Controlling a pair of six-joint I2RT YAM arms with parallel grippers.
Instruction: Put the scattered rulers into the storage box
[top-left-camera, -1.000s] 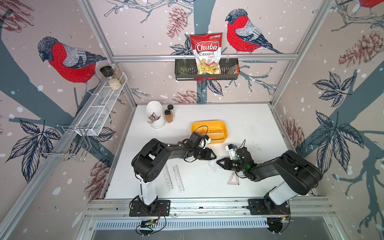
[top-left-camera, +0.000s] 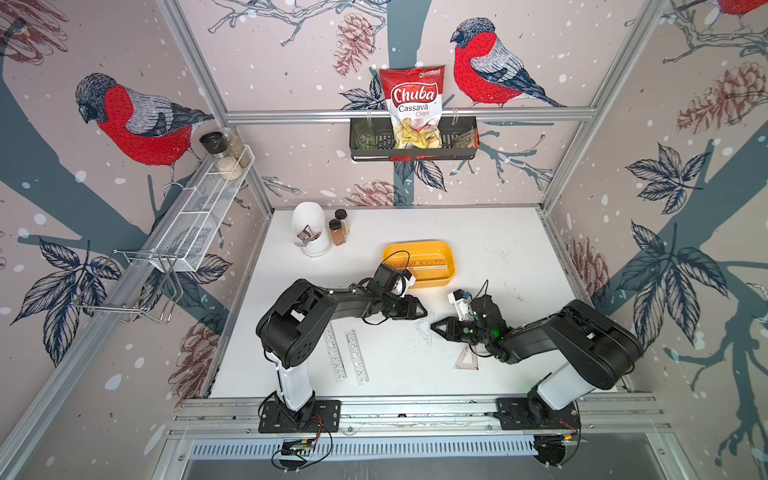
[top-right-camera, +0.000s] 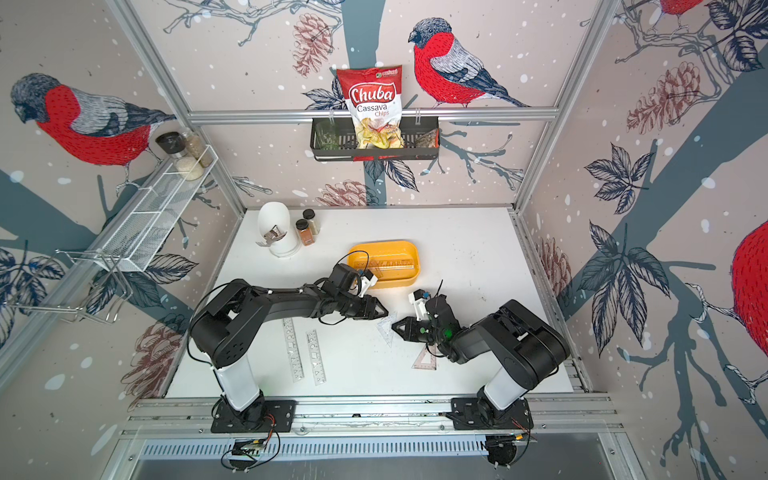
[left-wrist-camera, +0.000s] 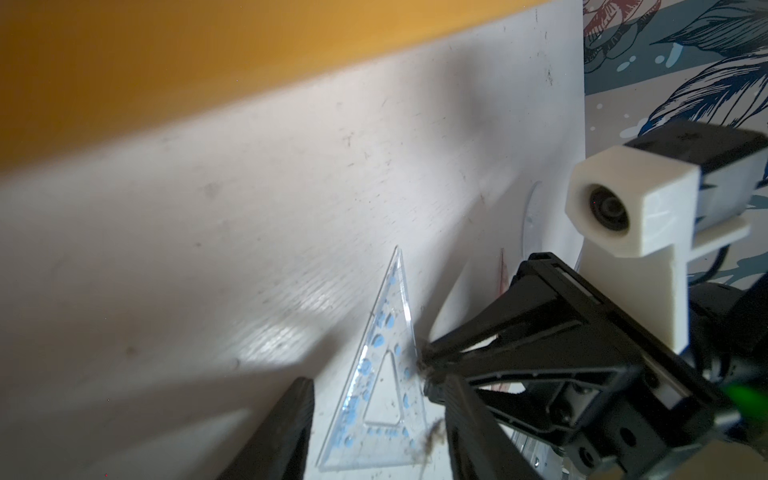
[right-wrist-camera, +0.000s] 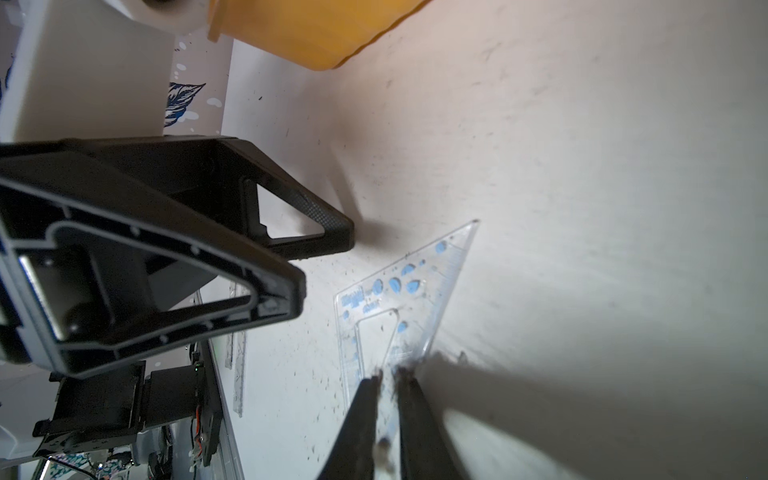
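Note:
A clear triangle ruler with blue marks (left-wrist-camera: 352, 428) lies between my two grippers. My right gripper is shut on one edge of it. From the left, my left gripper stands open, the triangle showing between its fingers but not gripped. Behind the left gripper is the orange storage box (top-left-camera: 436, 281), with what looks like a ruler inside. Two clear straight rulers (top-left-camera: 334, 352) lie at the front left. Partly under the right arm rests a triangle ruler with red marks (top-left-camera: 467, 361).
A clear curved piece (left-wrist-camera: 530, 216) lies beyond the right gripper. At the back left stand a white holder (top-left-camera: 317, 245) and two spice jars (top-left-camera: 337, 233). The table's back right is clear. Both grippers are close together.
My right gripper has shifted slightly left onto the blue-marked triangle's edge. My left gripper has drawn back a little to the left. The other rulers are unmoved.

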